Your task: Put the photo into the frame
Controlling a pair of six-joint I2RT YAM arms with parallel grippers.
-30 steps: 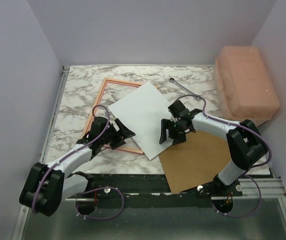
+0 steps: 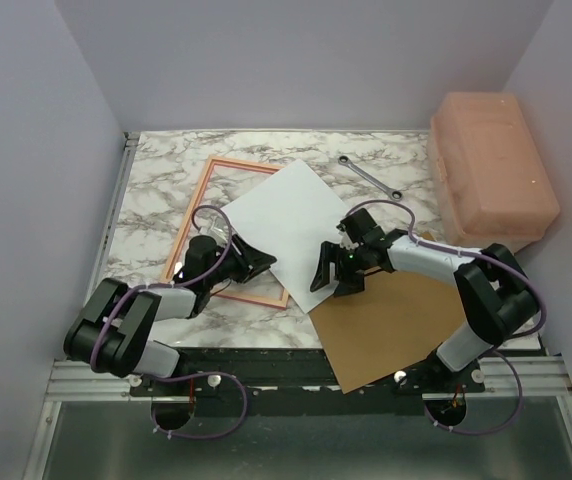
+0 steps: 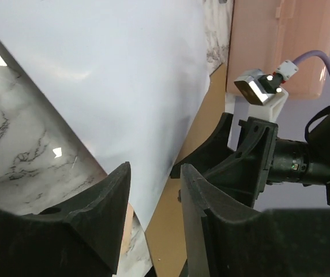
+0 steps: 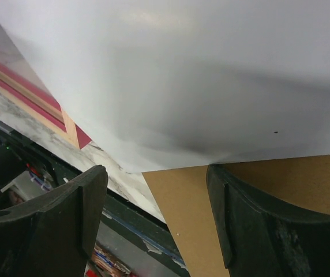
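Note:
A large white sheet (image 2: 291, 215), apparently the photo face down, lies slanted across the right part of the wooden frame (image 2: 206, 173). Its lower right side overlaps the brown board (image 2: 396, 330). Near the sheet's lower left edge is my left gripper (image 2: 268, 264); in the left wrist view its fingers (image 3: 116, 193) stand a little apart with nothing clearly between them. My right gripper (image 2: 328, 270) hovers at the sheet's lower right edge, over the board. Its fingers (image 4: 90, 190) are apart in the right wrist view, the sheet's edge passing just beyond the tips. Whether they touch it cannot be told.
A salmon-coloured box (image 2: 491, 165) stands at the back right. Behind the sheet lies a metal wrench (image 2: 371, 178). Bare marble tabletop (image 2: 161, 170) shows at the far left and along the front left.
My left gripper's fingers have narrowed and its arm has changed pose. The sheet has shifted slightly away from the front edge. The right gripper and brown board have moved a little left.

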